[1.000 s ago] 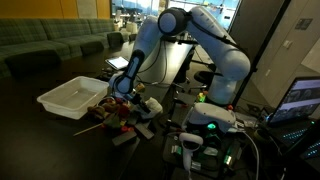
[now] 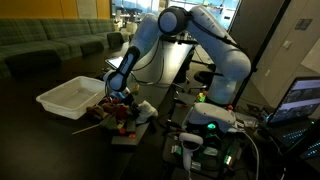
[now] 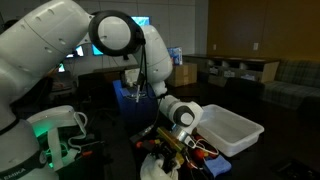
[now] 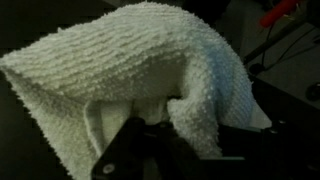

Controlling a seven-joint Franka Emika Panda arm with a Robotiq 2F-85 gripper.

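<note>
A white terry towel (image 4: 150, 60) fills much of the wrist view, its folds bunched up against the dark fingers (image 4: 125, 145). In exterior view 1 the towel (image 2: 147, 111) lies at the right side of a pile of small things on the dark table. My gripper (image 2: 130, 104) points down into that pile, right beside the cloth. Exterior view 2 has the towel (image 3: 158, 168) low in the frame, under and in front of my arm. Cloth and shadow hide the fingertips, so whether the fingers grip a fold does not show.
An empty white bin (image 2: 70, 98) stands left of the pile; it shows to the right of the arm in exterior view 2 (image 3: 225, 128). Mixed coloured items (image 2: 108, 112) crowd around the gripper. The table's left part is bare.
The gripper has stayed low at the pile with only slight movement. The towel's outline and the dark items at the pile's front edge have shifted a little.
</note>
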